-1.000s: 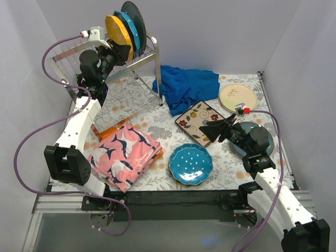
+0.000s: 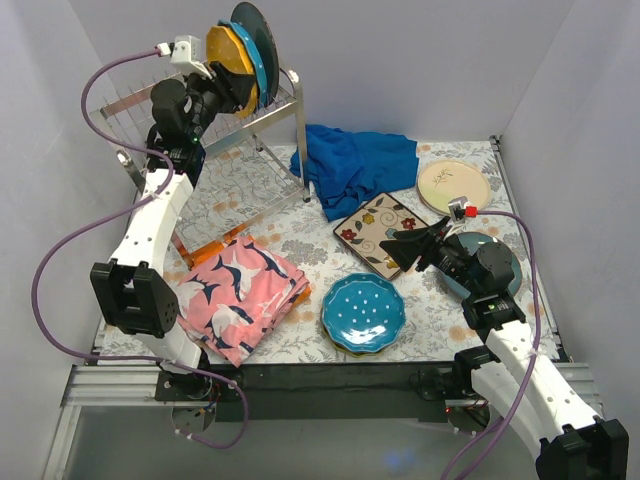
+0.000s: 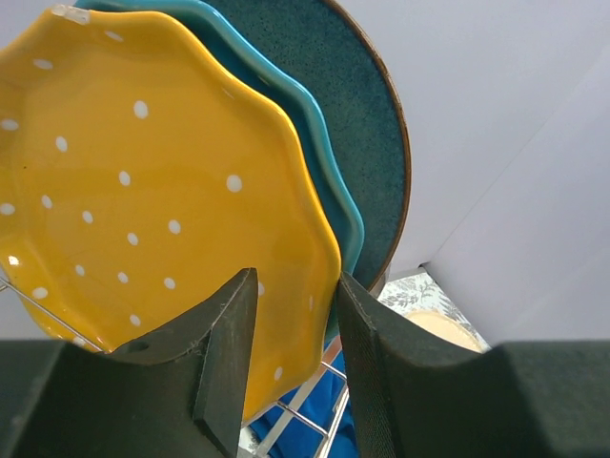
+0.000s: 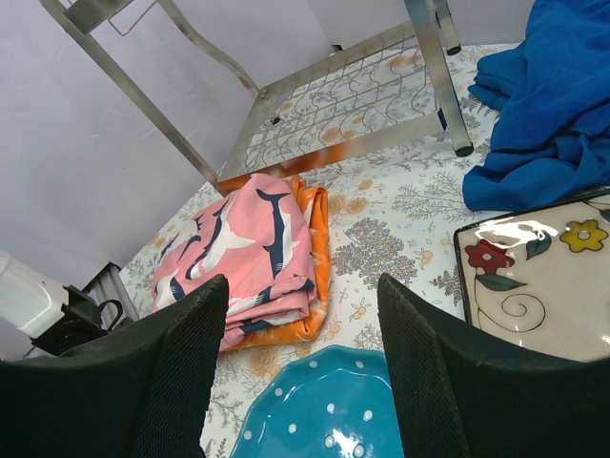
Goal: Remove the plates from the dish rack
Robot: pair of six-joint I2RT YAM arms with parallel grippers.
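At the right end of the dish rack (image 2: pixel 290 100), a yellow dotted plate (image 2: pixel 232 55), a blue plate (image 2: pixel 258 62) and a dark plate (image 2: pixel 258 35) stand on edge close together. My left gripper is open at the yellow plate's edge. One finger (image 3: pixel 229 353) lies over the yellow face; the other finger (image 3: pixel 357 334) is by the rims, its exact place between the plates hard to tell. Above the table, my right gripper hangs open with nothing between its fingers. Below it a blue dotted plate (image 2: pixel 363 312) lies on the table, another rim just showing underneath.
A square flowered plate (image 2: pixel 382 234), a cream plate (image 2: pixel 454 186) and a grey-blue plate (image 2: pixel 514 270), partly under the right arm, lie on the table. Blue cloth (image 2: pixel 360 165) is bunched at the back. Pink folded cloth (image 2: pixel 240 295) lies front left.
The yellow plate has shifted right, closing the gap to the blue plate. My left gripper moved slightly right toward the plates. The right arm looks still.
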